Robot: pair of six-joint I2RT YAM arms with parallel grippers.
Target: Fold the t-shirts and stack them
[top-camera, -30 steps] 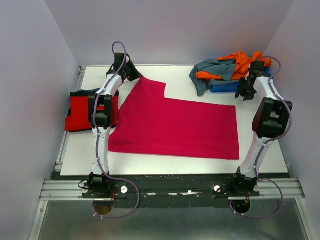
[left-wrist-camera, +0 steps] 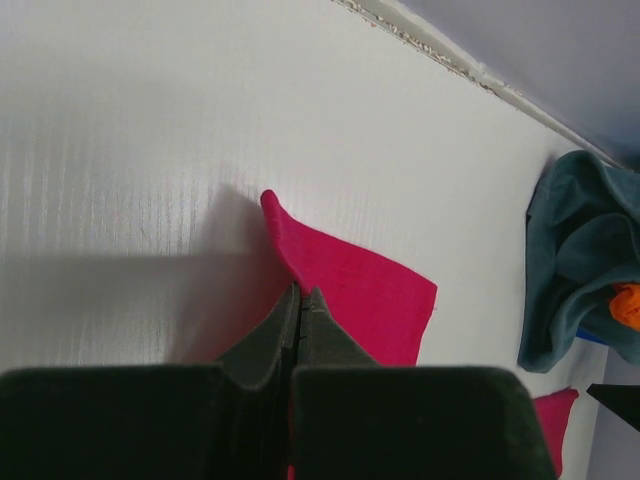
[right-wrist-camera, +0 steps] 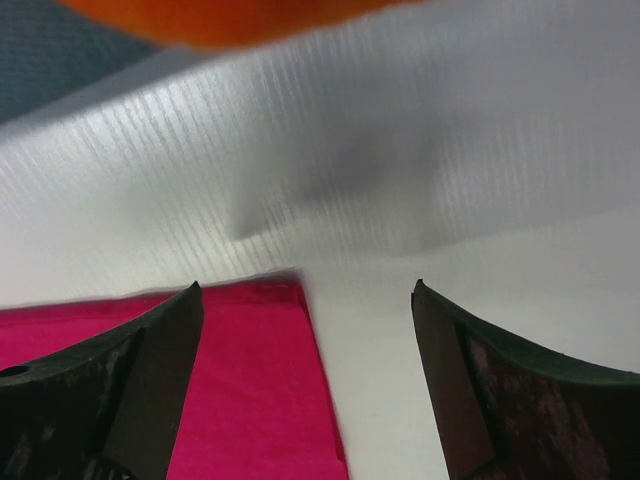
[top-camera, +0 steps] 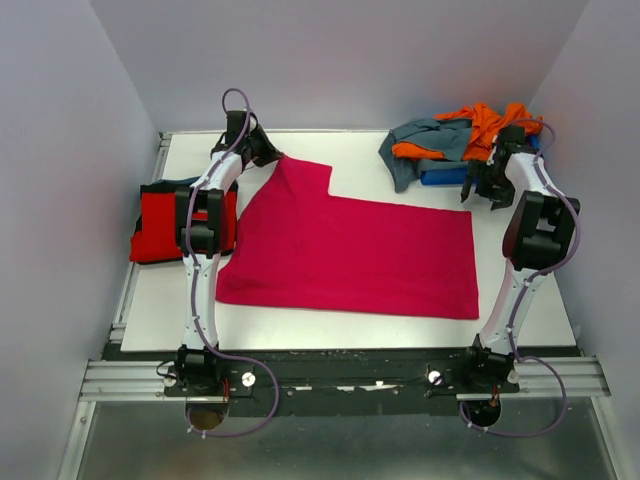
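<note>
A pink t-shirt [top-camera: 350, 260] lies spread across the white table, a sleeve at its upper left. My left gripper [top-camera: 272, 158] is shut at that sleeve's corner; in the left wrist view the pink fabric [left-wrist-camera: 283, 235] rises to the shut fingertips [left-wrist-camera: 305, 300], so the tips appear to pinch it. My right gripper [top-camera: 484, 195] stands open above the table beyond the shirt's upper right corner; in the right wrist view that corner [right-wrist-camera: 285, 300] lies between and beyond the fingers.
A pile of orange [top-camera: 490, 120] and grey-blue [top-camera: 400, 165] clothing sits on a blue bin [top-camera: 445, 178] at back right. A red folded stack [top-camera: 157, 225] lies at left. Bare table runs along the front edge.
Over the last second my right gripper has moved slightly left and down in the top view, and my left gripper slightly down. The shirt looks unchanged.
</note>
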